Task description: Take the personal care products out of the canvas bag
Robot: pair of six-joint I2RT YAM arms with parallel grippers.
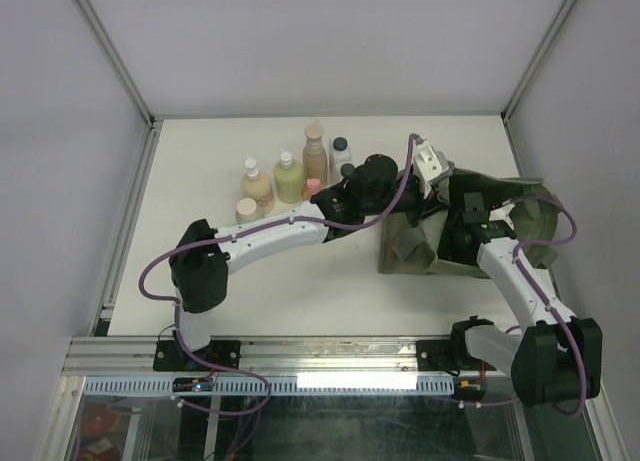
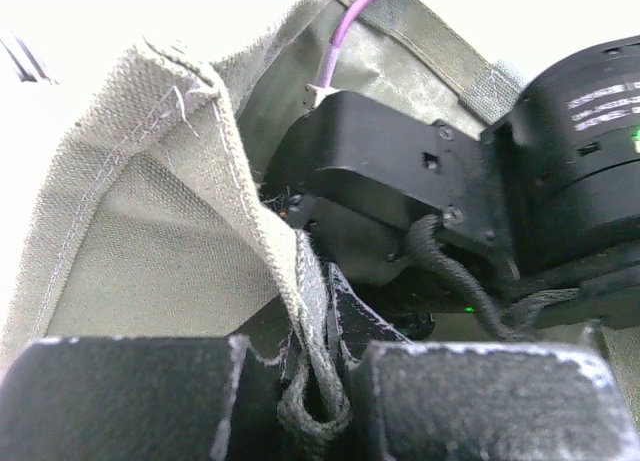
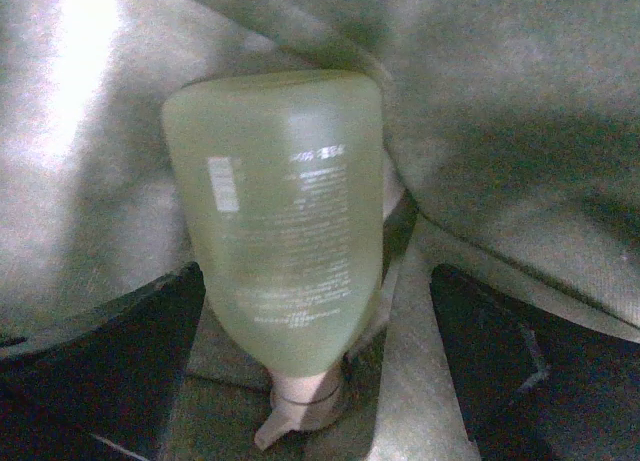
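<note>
The green canvas bag [image 1: 500,186] lies on the right of the table with its mouth spread. My left gripper is shut on the bag's folded rim [image 2: 270,241]. My right gripper reaches into the bag in the top view, its fingertips hidden there. In the right wrist view a pale green pump bottle [image 3: 285,211] lies on the bag's cloth, pump head toward me. The open right gripper has one finger on each side of the bottle's lower part, with a wider gap on the right.
Several products stand at the back left: a tan pump bottle [image 1: 258,186], a green pump bottle [image 1: 289,178], a brown bottle [image 1: 314,156] and a white dark-capped bottle [image 1: 340,153]. The table's front middle [image 1: 300,296] is clear. The left arm crosses the table's centre.
</note>
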